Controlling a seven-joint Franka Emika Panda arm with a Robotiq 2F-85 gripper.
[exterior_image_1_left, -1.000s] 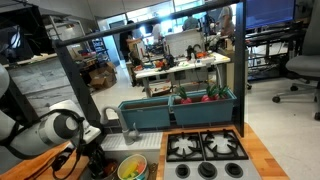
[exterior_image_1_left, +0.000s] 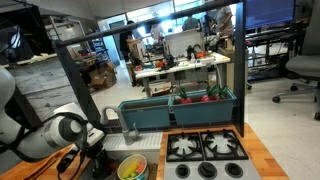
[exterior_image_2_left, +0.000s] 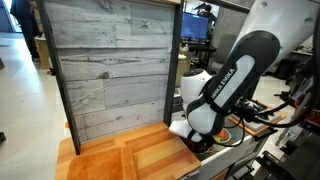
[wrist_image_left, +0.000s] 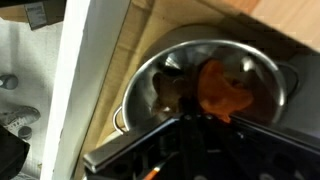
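In the wrist view a metal pot (wrist_image_left: 143, 92) with two side handles is seen from above. Inside it lie an orange piece (wrist_image_left: 222, 90) and a darker brown item (wrist_image_left: 172, 88). My gripper reaches over the pot from the bottom of that view; its dark fingers are shut, and nothing shows clearly between them. Shadow blurs the fingertips, so contact with the pot's contents cannot be made out. In exterior view 1 the gripper (exterior_image_1_left: 98, 160) is low at the left of the counter, mostly hidden behind the white arm.
A pot with yellow and green items (exterior_image_1_left: 132, 166) stands right of the gripper, beside a stove (exterior_image_1_left: 205, 147). Behind are a faucet (exterior_image_1_left: 122, 122) and a blue-green bin (exterior_image_1_left: 204, 112) holding red items. In exterior view 2 an orange cloth (exterior_image_2_left: 98, 163) lies on the wooden counter.
The arm has shifted slightly to the right over the last second. The pots and the bin stay where they were.
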